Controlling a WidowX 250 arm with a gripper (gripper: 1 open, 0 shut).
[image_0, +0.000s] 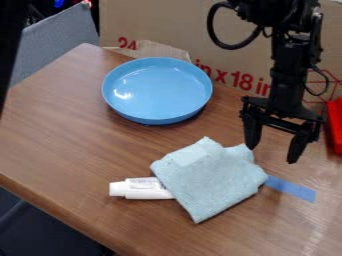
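Observation:
A light blue cloth (207, 185) lies folded on the wooden table, partly over a white tube (136, 188) whose capped end sticks out to the left. My black gripper (273, 150) is open above the table to the upper right of the cloth, its two fingers apart with nothing visible between them. A blue plate (156, 88) rests at the back left.
A red object (334, 127) sits at the right edge, beside the arm. A cardboard box (174, 35) stands behind the plate. A strip of blue tape (294, 190) lies right of the cloth. The table's left part (60, 120) is otherwise clear.

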